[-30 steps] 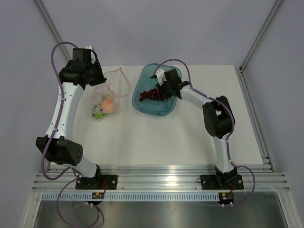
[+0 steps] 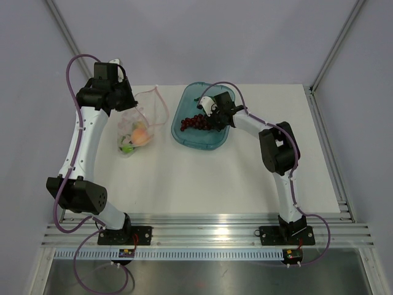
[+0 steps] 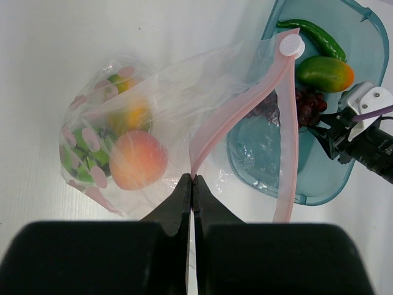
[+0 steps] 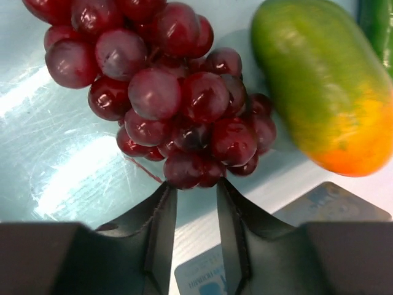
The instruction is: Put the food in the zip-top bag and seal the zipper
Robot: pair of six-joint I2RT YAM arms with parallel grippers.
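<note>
The clear zip top bag lies on its side on the table at left, its pink-edged mouth spread toward the tray. Through the film show an orange-red fruit, a yellow one and green pieces. My left gripper is shut on the pink zip edge. In the blue tray, a bunch of dark red grapes rests beside a green-orange fruit. My right gripper has its fingers apart at the lower end of the bunch, grapes right at the gap.
The blue tray stands right of the bag, its rim close to the bag's mouth. A long green pepper lies at its far end. A white round piece sits at the zip's far end. The table's front is clear.
My right gripper has shifted slightly over the tray, dipping a little toward the front around the grapes. The left arm and the bag have not moved.
</note>
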